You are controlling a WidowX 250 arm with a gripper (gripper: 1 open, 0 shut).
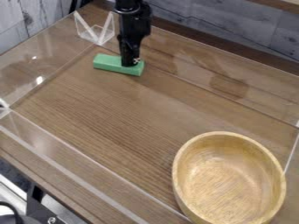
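My black gripper [132,58] reaches down from the top of the camera view to the right end of a green block [114,65], which lies flat on the wooden table [140,131]. Its fingertips are at or on the block; whether they are shut on it is too small to tell.
A large round wooden bowl [228,179] sits at the front right. A clear plastic object stands at the back left, beside the gripper. The rear wall borders the table. The middle and front left of the table are clear.
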